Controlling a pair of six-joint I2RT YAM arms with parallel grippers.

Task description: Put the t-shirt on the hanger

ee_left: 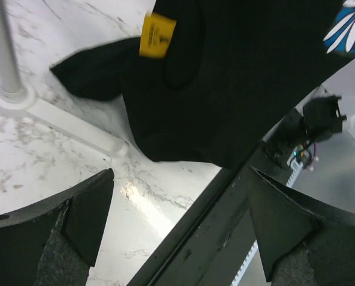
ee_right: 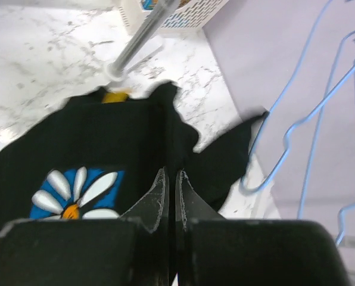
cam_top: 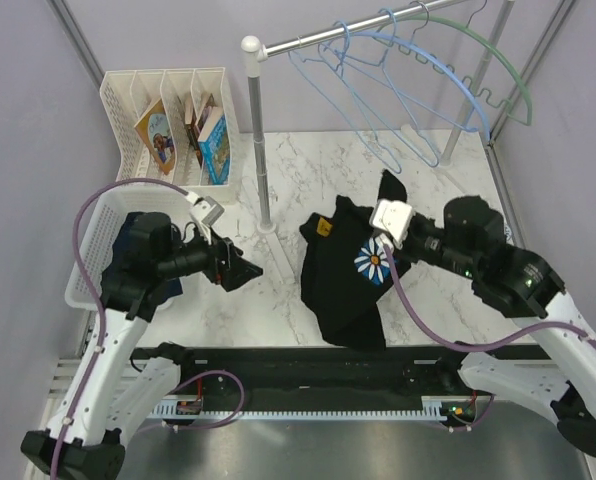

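The black T-shirt [cam_top: 333, 280] with a blue-backed daisy print and a yellow patch is lifted and bunched right of the rack's left post, its lower part near the table's front edge. My right gripper is shut on its fabric, raised over the table. My left gripper is open, left of the shirt and apart from it, nothing between its fingers. Blue hangers [cam_top: 353, 90] and a green one [cam_top: 518, 75] hang on the rail at the back right.
A rack post [cam_top: 259, 150] with a white foot stands left of the shirt. A white basket [cam_top: 98, 240] with dark cloth and a book organizer [cam_top: 128, 90] occupy the left. The table [cam_top: 223, 315] is bare at front left.
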